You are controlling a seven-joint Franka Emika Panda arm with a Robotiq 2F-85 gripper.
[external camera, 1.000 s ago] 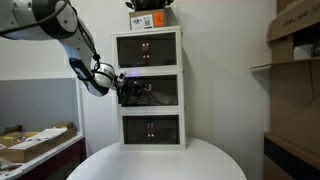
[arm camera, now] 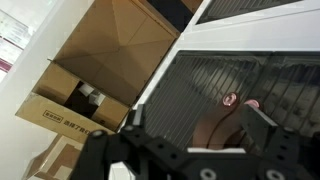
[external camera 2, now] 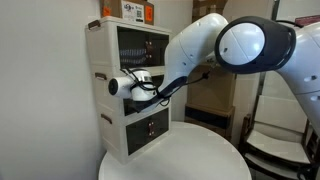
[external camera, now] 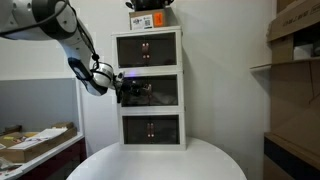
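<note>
A white cabinet [external camera: 150, 70] with three dark-fronted compartments stands upright on the round white table. My gripper is at the middle compartment's dark door panels [arm camera: 185, 85], its fingers [arm camera: 135, 120] spread apart. Two small reddish knobs [arm camera: 230, 99] show on those panels, toward the right finger in the wrist view. A brown curved shape [arm camera: 213, 130] lies below the knobs in that view; what it is, I cannot tell. Exterior view 2 shows the arm [external camera 2: 190, 45] reaching across the cabinet's front, hiding much of the middle compartment.
A cardboard box sits on top of the cabinet. The round white table [external camera: 160, 165] is bare in front of it. A side table with an open box [external camera: 38, 145] stands at the left, and large cardboard boxes [external camera: 295, 100] are stacked at the right.
The gripper has shifted only slightly in front of the middle compartment. Cabinet and boxes look the same.
</note>
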